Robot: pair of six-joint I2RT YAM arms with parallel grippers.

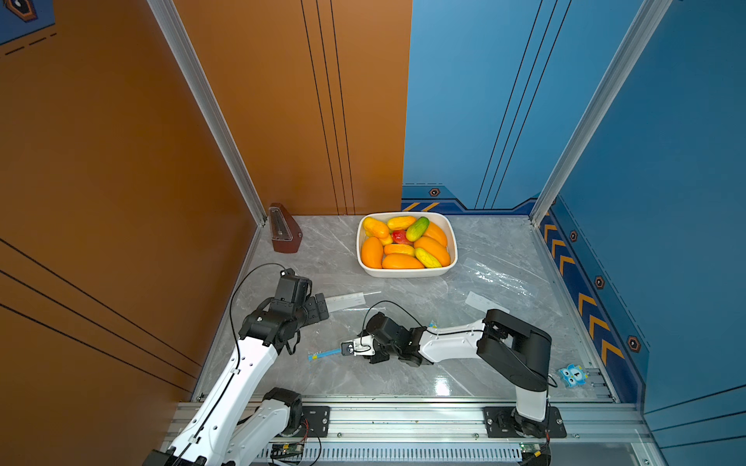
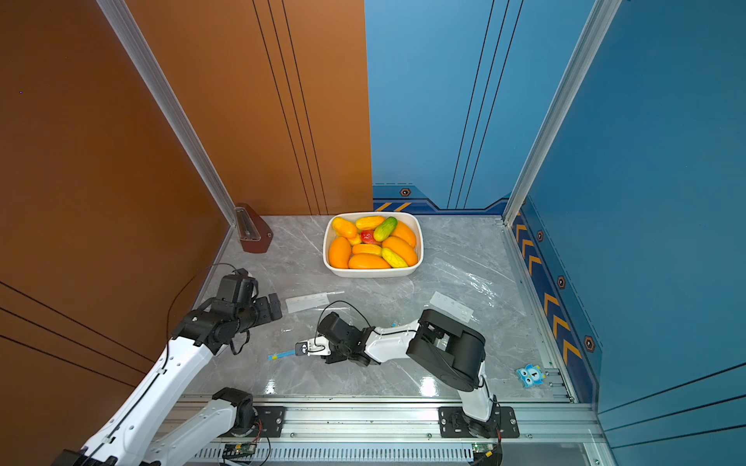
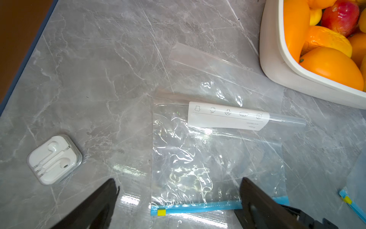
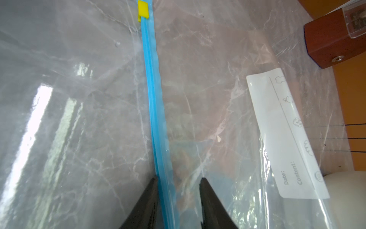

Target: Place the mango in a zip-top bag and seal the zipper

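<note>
A clear zip top bag lies flat on the grey table with a white label. Its blue zipper runs along the near edge, the yellow slider at the left end. My left gripper is open above the bag, its fingers wide apart and holding nothing. Low over the zipper strip, my right gripper stands part open. One finger overlaps the blue strip; the other is above the clear film. Contact cannot be judged. Orange mango-like fruits lie in the white container.
The container also holds a green fruit and a red one. A second bag with a white label lies to the right. An earphone case is left of the bag. A brown metronome-like object stands back left.
</note>
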